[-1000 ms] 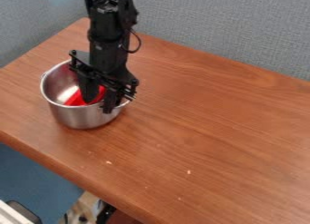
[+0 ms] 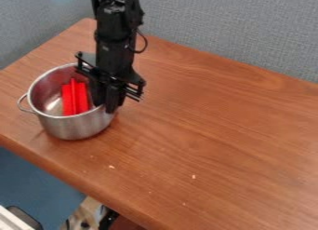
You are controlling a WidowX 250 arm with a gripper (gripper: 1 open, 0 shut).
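Note:
A steel pot (image 2: 77,124) with a wire side handle stands at the left of the wooden table. Red pieces (image 2: 74,99) lie inside it. My black gripper (image 2: 112,99) is at the pot's right rim, shut on it as far as I can see; the fingertips are partly hidden against the pot.
The table (image 2: 211,150) is clear to the right of the pot. Its near-left edge runs just below the pot, with blue floor and some objects beyond. A grey wall stands behind.
The pot has shifted left and toward the near edge, showing more of the red pieces.

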